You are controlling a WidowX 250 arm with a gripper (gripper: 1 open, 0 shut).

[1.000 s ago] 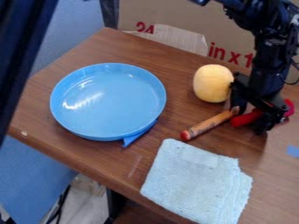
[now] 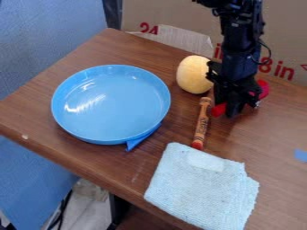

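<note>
My black gripper (image 2: 231,99) is low at the upper right of the table, just right of a pale yellow round object (image 2: 193,73). A red object (image 2: 218,110) shows under its fingers; whether they are shut on it I cannot tell. An orange-brown stick with a red lower end (image 2: 203,123) lies below the round object, running down toward the cloth. The other end of the red object (image 2: 263,88) shows at the gripper's right.
A blue plate (image 2: 110,103) lies on the left of the table (image 2: 74,152). A light blue cloth (image 2: 200,189) is at the front. Cardboard stands behind; the right front of the table is bare.
The gripper has shifted left and slightly up from its place a second ago. The stick has swung to run more steeply, and the round object has moved left.
</note>
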